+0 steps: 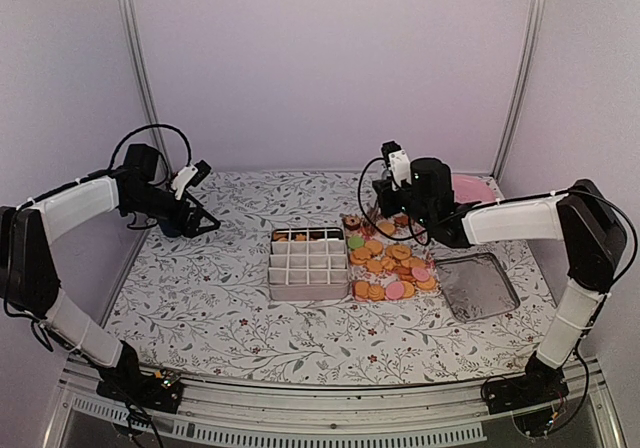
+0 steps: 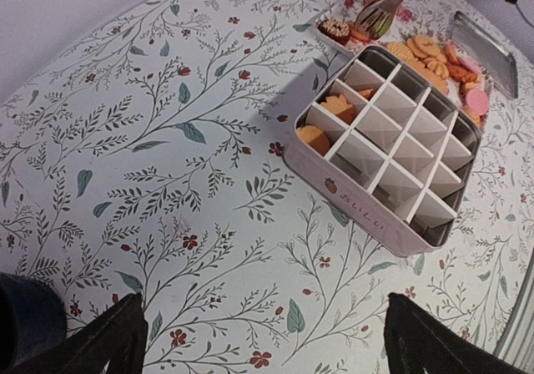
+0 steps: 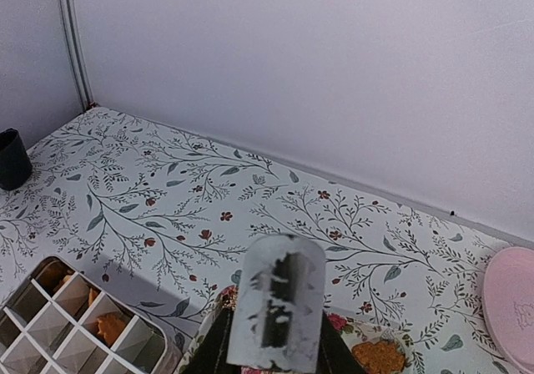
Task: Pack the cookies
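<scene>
In the top view a pale divided box [image 1: 308, 293] stands mid-table; the left wrist view shows orange cookies [image 2: 314, 137] in a few back cells, other cells empty. To its right lie several cookies [image 1: 375, 265], mostly orange, with pink and green ones among them. My right gripper [image 1: 383, 206] is over the back of these cookies, its fingers on either side of silver tongs [image 3: 279, 303]. The tongs' slotted end [image 2: 375, 19] points down among the cookies; whether a cookie is between its tips cannot be told. Far left, above the table, my left gripper stands open and empty.
A grey metal tray [image 1: 480, 286] lies to the right of the cookies. Behind the right arm is a pink plate [image 1: 472, 188]. A dark cup [image 3: 12, 159] stands at the back left. Open patterned table lies left of and before the box.
</scene>
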